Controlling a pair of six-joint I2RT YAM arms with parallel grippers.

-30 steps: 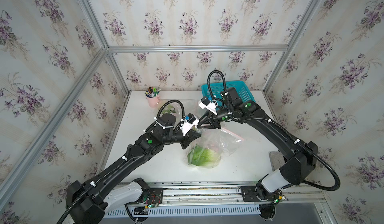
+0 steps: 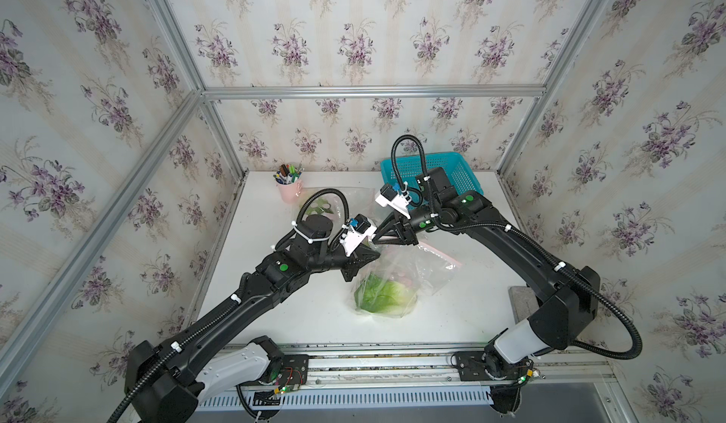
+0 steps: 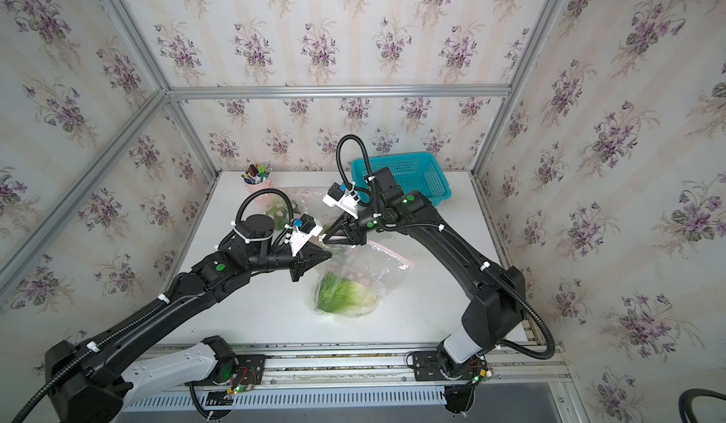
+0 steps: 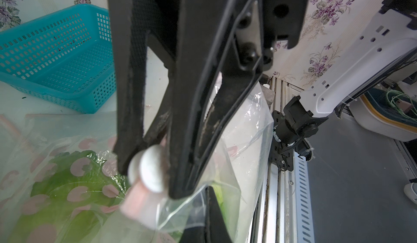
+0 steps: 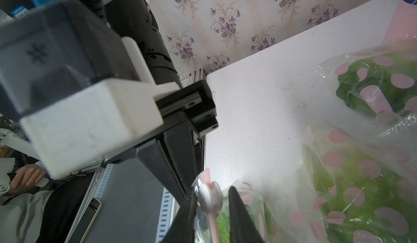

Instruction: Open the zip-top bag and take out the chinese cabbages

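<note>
The clear zip top bag (image 2: 423, 268) with pink dots holds green Chinese cabbage (image 2: 384, 294) and lies at the table's front middle. Its pink zip strip (image 4: 139, 206) carries a white slider (image 5: 210, 196). My left gripper is shut on the clear film by the strip's end. From the other side, my right gripper has its fingers (image 5: 244, 219) parted around the slider, with a gap visible beside it. Both gripper tips are close together above the bag. In the top views the arms hide the slider.
Another dotted bag with greens (image 5: 378, 82) lies at the back left, near the pink pen cup (image 2: 289, 190). A teal basket (image 2: 453, 167) stands at the back right. Bare table lies at the front left and right.
Very little differs in the top left view: the right forearm has shifted slightly. The left arm and bag look the same.
</note>
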